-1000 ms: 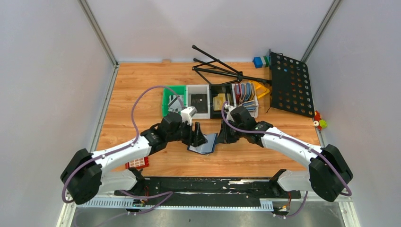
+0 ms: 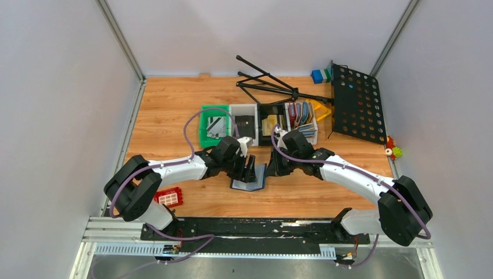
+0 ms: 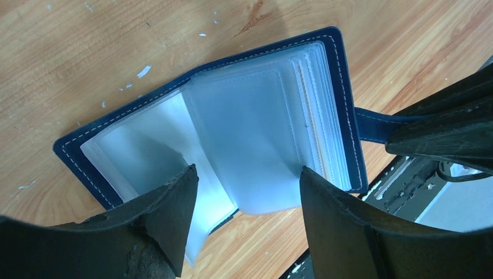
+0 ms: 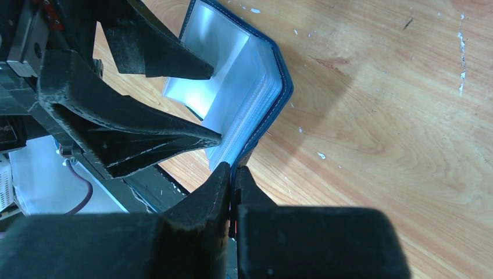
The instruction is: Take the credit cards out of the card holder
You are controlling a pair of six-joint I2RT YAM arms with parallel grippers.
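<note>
A dark blue card holder (image 2: 256,178) lies open near the middle of the table, its clear plastic sleeves (image 3: 244,128) fanned out; any cards in them cannot be made out. My left gripper is over the sleeves, fingertips apart with nothing clearly between them. My right gripper is shut on the holder's edge; in the left wrist view its fingers (image 3: 442,133) grip the blue cover's strap at the right side.
Behind lie a green bin (image 2: 206,133), grey and black bins, and a bin of assorted items. A black tripod (image 2: 267,87) and perforated panel (image 2: 357,104) fill the back right. A red object (image 2: 163,197) sits front left.
My left arm has moved to the right over the card holder. The right arm stays where it was.
</note>
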